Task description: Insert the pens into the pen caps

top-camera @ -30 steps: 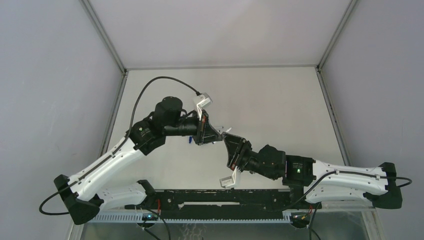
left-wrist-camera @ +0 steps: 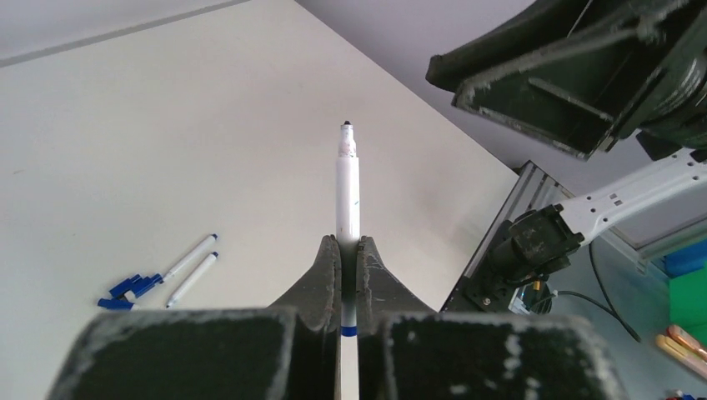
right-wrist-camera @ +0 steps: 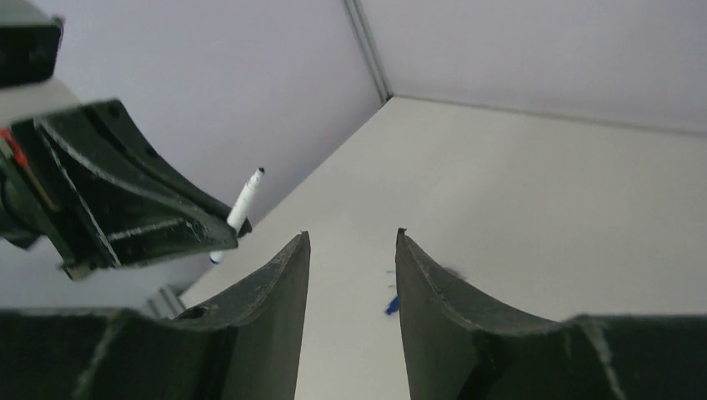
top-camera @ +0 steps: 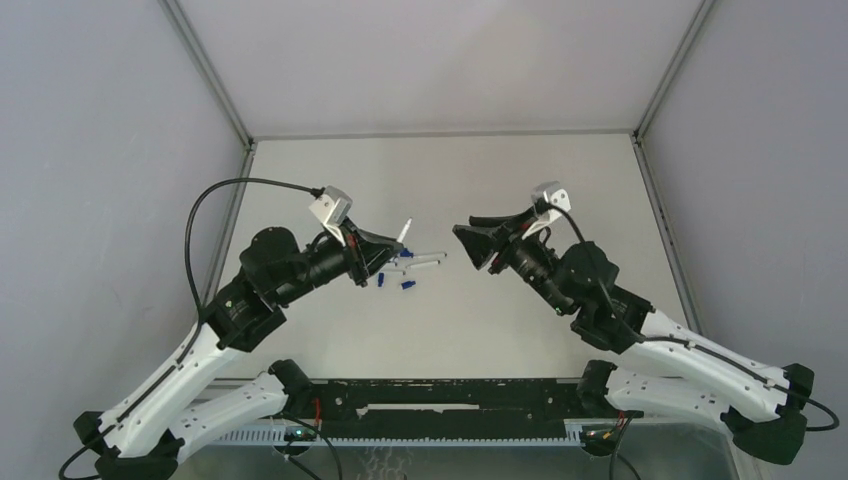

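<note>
In the left wrist view, my left gripper is shut on a white pen (left-wrist-camera: pixel 348 196). The pen's dark bare tip points up and its blue end sticks out below the fingers. My right gripper stands open in the right wrist view, the gap between its fingers empty, well apart from the held pen. On the table lie more white pens (left-wrist-camera: pixel 193 279) with blue ends. Several blue caps (left-wrist-camera: pixel 115 304) sit clustered beside them. From above, one blue cap (top-camera: pixel 408 285) lies a little apart toward the front.
The white table (top-camera: pixel 480 340) is bare apart from the pens and caps below the left gripper. Grey walls (top-camera: pixel 760 200) close it in at the sides and back. A black bar (top-camera: pixel 520 400) runs along the front edge.
The left gripper has moved left with the pen in it. The right gripper has opened off the pen, turned over and swung up and away, leaving the pen in the left.
</note>
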